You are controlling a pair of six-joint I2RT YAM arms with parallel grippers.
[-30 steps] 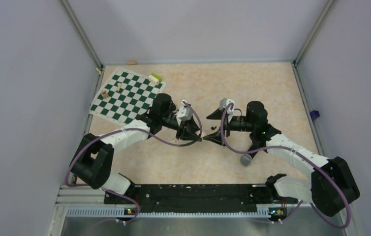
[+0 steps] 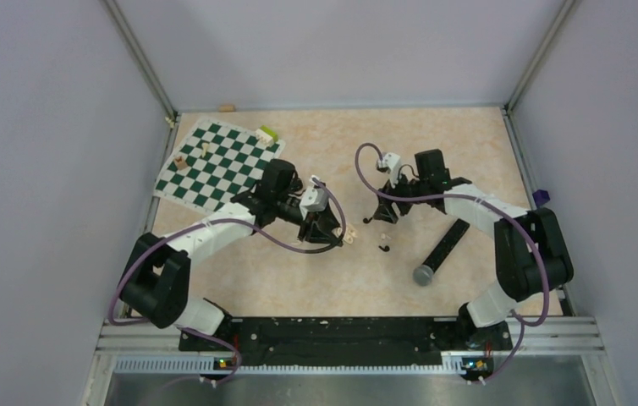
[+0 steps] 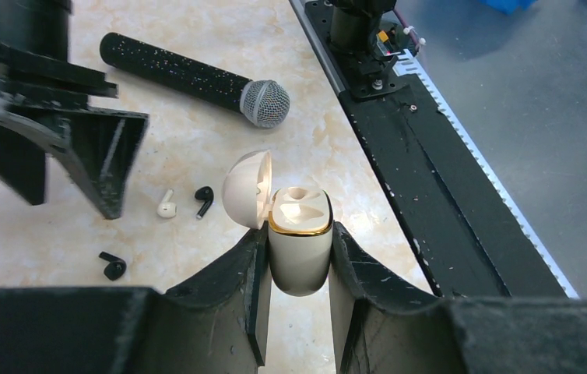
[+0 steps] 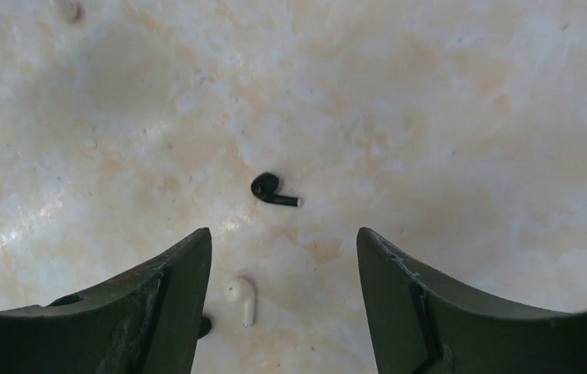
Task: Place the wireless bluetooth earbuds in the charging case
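Observation:
My left gripper is shut on the white charging case (image 3: 300,265), which is upright with its lid (image 3: 247,188) swung open. Its earbud recesses look empty in the left wrist view. Over the table, my right gripper has its fingers apart and nothing between them. Beyond its fingertips a black earbud (image 4: 265,185) lies on the tabletop. A white earbud (image 4: 242,300) lies lower in the right wrist view, and another black earbud (image 4: 204,327) is partly hidden by a finger. All three earbuds show loose in the left wrist view.
A black microphone (image 2: 442,254) lies right of the earbuds. At the back left is a green checkered board (image 2: 218,165) with small items on and beside it. A small pale object (image 4: 66,9) shows at the right wrist view's top edge. The table's back middle is clear.
My right gripper has moved rightward from beside the case and toward the far side of the table, near the farther black earbud. The left arm with the case has barely moved.

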